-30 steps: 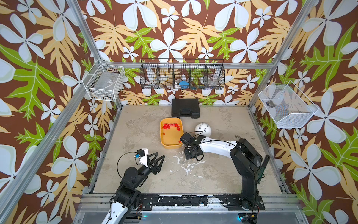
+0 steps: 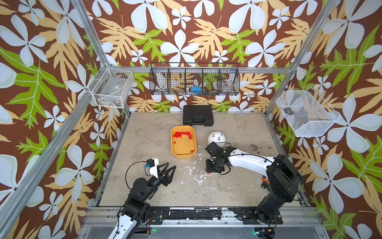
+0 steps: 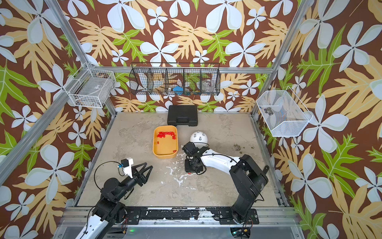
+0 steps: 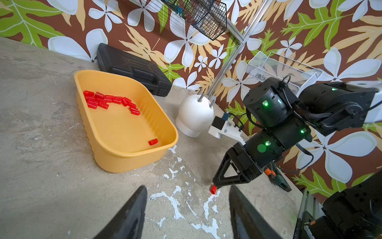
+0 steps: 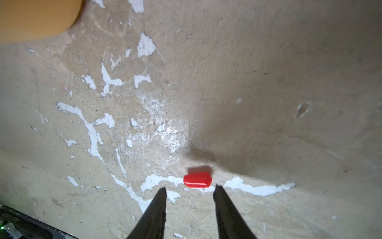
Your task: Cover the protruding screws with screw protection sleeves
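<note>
A white dome with upright screws point(image 2: 216, 136) stands right of the orange bin point(image 3: 165, 149), which holds a cluster of red sleeves point(image 4: 99, 99) and a loose one near its front. Another red sleeve point(image 5: 197, 179) lies on the table just ahead of my right gripper, which is pointed down over it with open fingers and nothing gripped. My left gripper stands open at the front left, apart from the bin, with nothing between its fingers.
A black case point(image 2: 197, 114) lies at the back of the table. Wire baskets hang on the back and side rails. The table's left and front middle are clear. A green and orange tool point(image 4: 278, 179) lies at the right edge.
My right arm has moved right and toward the front, away from the bin and over the loose red sleeve on the table. The left arm stays put.
</note>
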